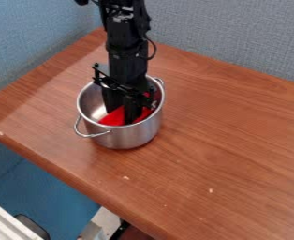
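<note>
A steel pot [120, 137] with two loop handles stands on the wooden table toward its left part. Red material [110, 119] lies inside it. My black gripper [131, 111] reaches down from the top into the pot, its fingers among the red material; the fingertips are mostly hidden, so what lies between them is hard to tell.
The table [231, 150] is clear to the right of the pot and in front of it. A padded grey-blue wall [237, 37] runs along the back and left. Beyond the table's front-left edge are a white object [6, 225] and blue floor.
</note>
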